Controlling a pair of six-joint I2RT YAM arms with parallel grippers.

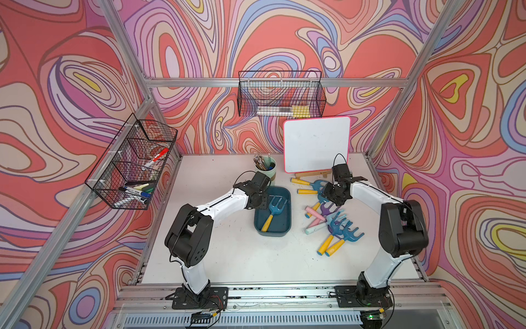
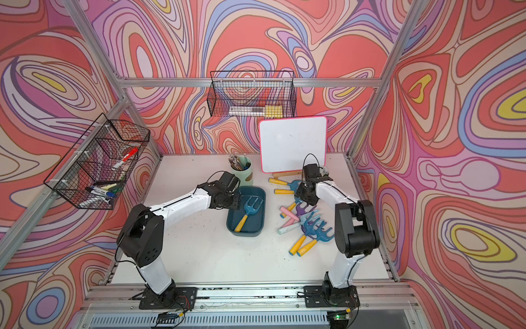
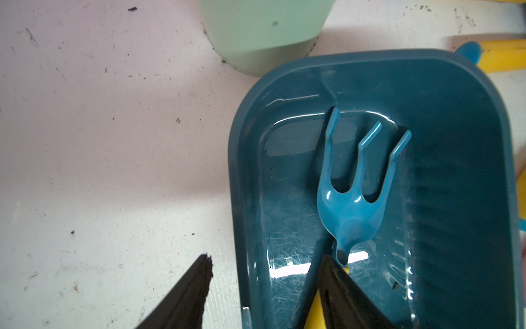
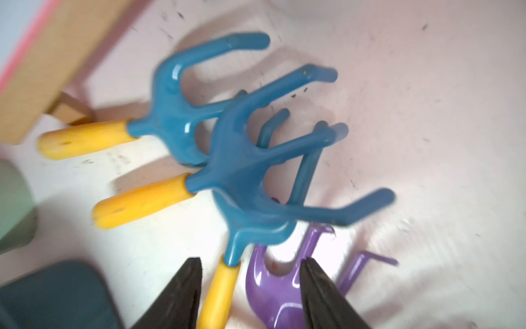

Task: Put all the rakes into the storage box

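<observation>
A dark teal storage box (image 1: 273, 234) stands mid-table with one blue rake (image 3: 350, 216) with a yellow handle lying inside, tines toward the back. My left gripper is open above the box's left wall (image 3: 236, 181), one finger on either side of it in view; nothing is held. To the right, my right gripper hangs open above a pile of rakes. Blue rakes (image 4: 235, 164) overlap one another there, and a purple rake (image 4: 279, 290) shows beneath its fingers, with no rake gripped. More blue rakes (image 1: 349, 234) lie nearer the front.
A pale green pot (image 1: 267, 171) holding brushes stands just behind the box. The whiteboard (image 1: 316, 145) rises behind the pile on a wooden base (image 4: 54, 60). Pink handles (image 1: 313, 212) lie right of the box. The table's left and front areas are clear.
</observation>
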